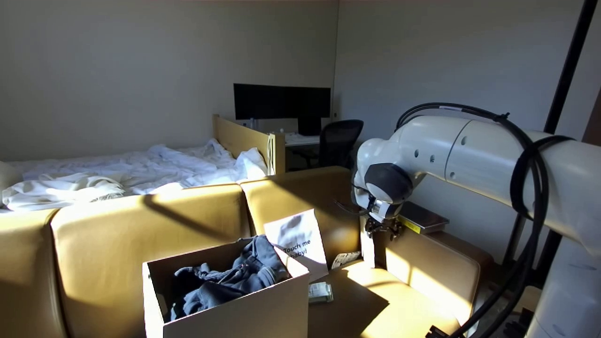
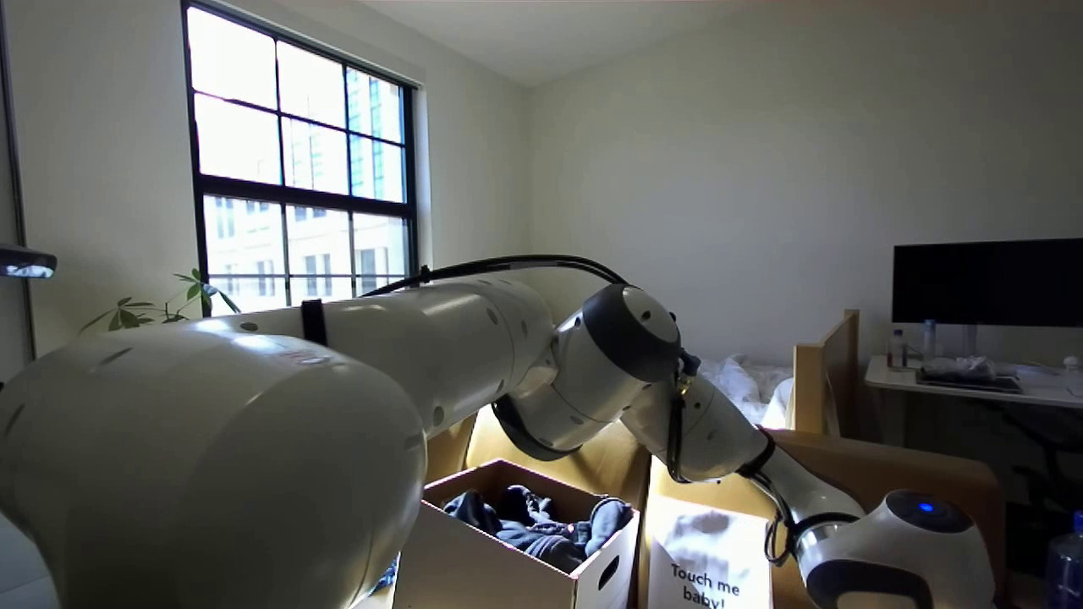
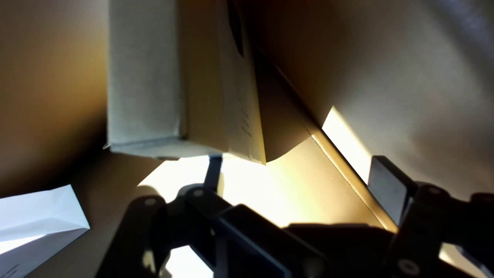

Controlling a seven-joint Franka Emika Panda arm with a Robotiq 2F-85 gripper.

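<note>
A small cardboard box [image 1: 367, 248] stands on the sofa seat near the right armrest, mostly edge-on in exterior view 1. My gripper [image 1: 384, 227] is above it and slightly to its right. In the wrist view the box [image 3: 143, 74] fills the upper left, with a dark slot in one side. The gripper is open, its fingers [image 3: 390, 190] wide apart, with sofa showing between them. The left fingertip reaches the box's lower edge in that view; whether they touch, I cannot tell. Exterior view 2 hides the fingers below its edge.
A large open box [image 1: 236, 310] holding dark clothes [image 1: 231, 279] stands at the front. Nearby are a white "Touch me baby!" bag [image 1: 298, 242], a small pale packet [image 1: 320, 292] and a patterned item [image 1: 345, 259]. A flat dark case [image 1: 422, 217] lies on the armrest.
</note>
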